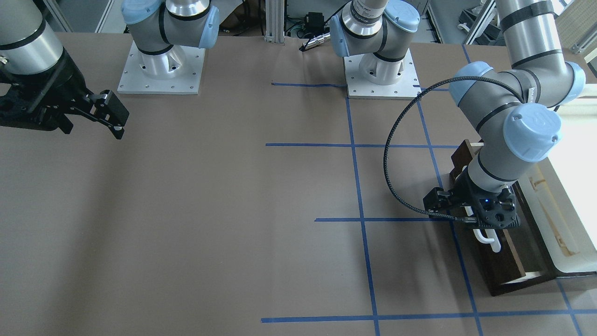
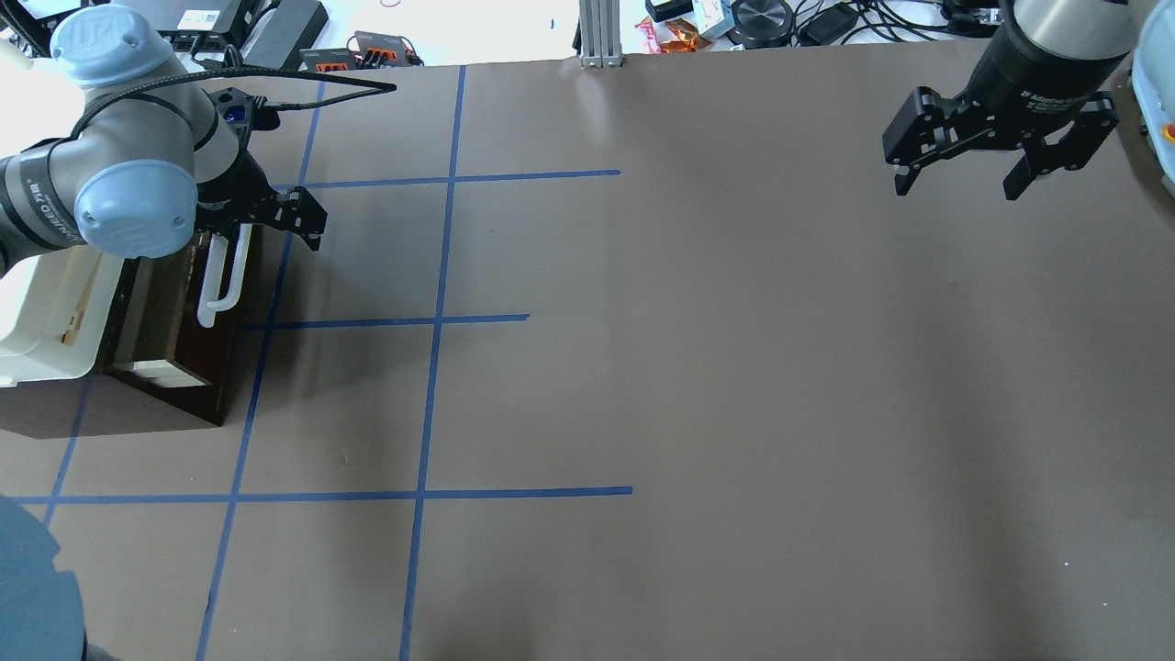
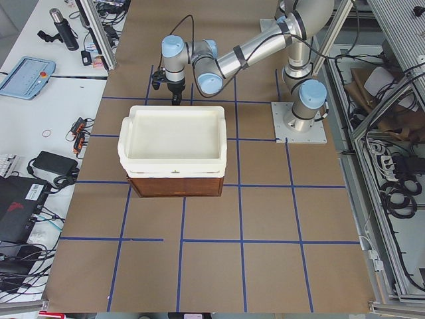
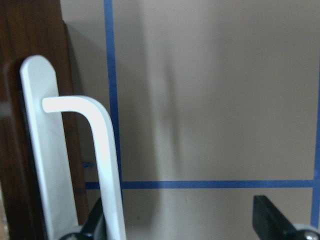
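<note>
The dark wooden drawer (image 1: 502, 260) of a small cabinet under a white tray (image 3: 172, 141) is pulled partly out. My gripper is at its white handle (image 4: 107, 155), in the front and top views low over the drawer front. In the left wrist view one finger (image 4: 95, 230) is against the handle at the bottom left, and the other finger (image 4: 270, 220) stands well apart at the bottom right, so the fingers are open.
Open floor with blue tape lines (image 1: 364, 252) lies beside the drawer. Another black gripper (image 2: 986, 143) hangs at the opposite side, and the two grippers' arms stand on white base plates (image 1: 380, 89) at the back.
</note>
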